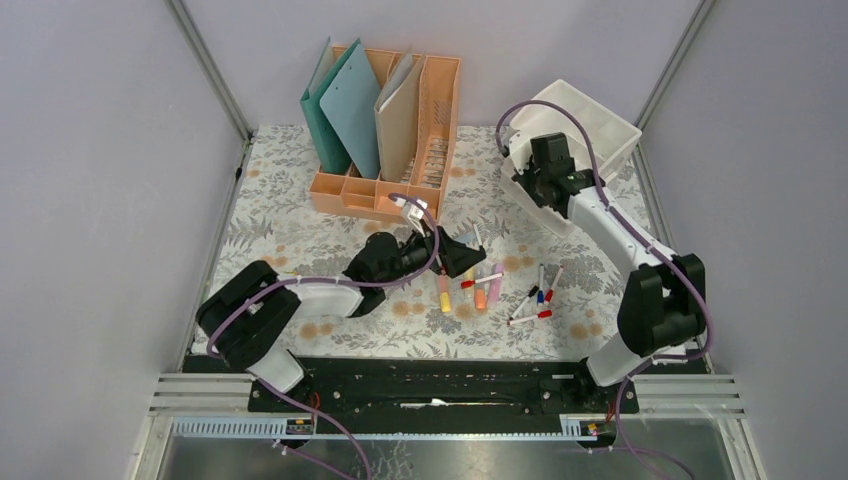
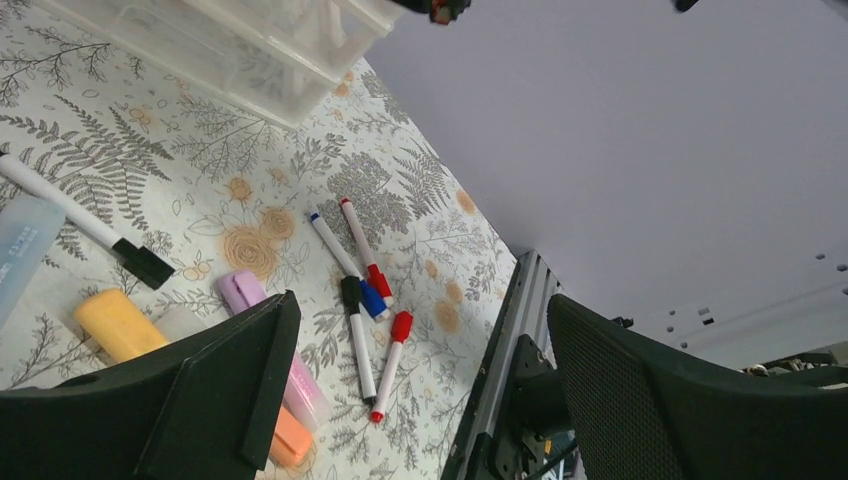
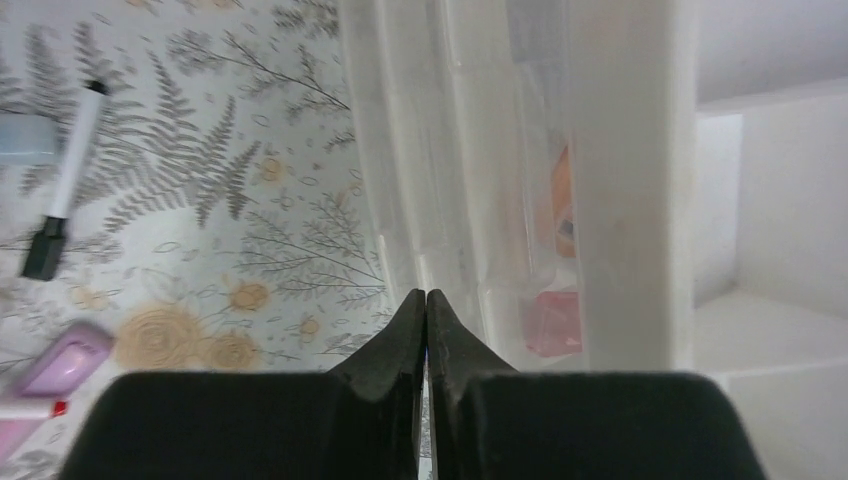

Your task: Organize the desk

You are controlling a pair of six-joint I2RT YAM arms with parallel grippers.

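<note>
My left gripper [image 1: 462, 258] stands open over the highlighters and markers at the desk's middle: a blue highlighter [image 2: 25, 240], a yellow one [image 2: 120, 325], a pink one [image 2: 240, 290], an orange one [image 2: 288, 440] and several whiteboard markers [image 2: 362, 350]. My right gripper is shut at the near-left side of the white plastic organizer [image 1: 590, 115]; its fingertips meet in the right wrist view, and anything between them is hidden. Pink and orange items [image 3: 552, 325] show through the organizer's translucent wall.
A peach organizer [image 1: 390, 200] with upright folders [image 1: 350, 115] stands at the back left. The desk's left side has free room. Walls close in on both sides, and the right arm fills much of the right side.
</note>
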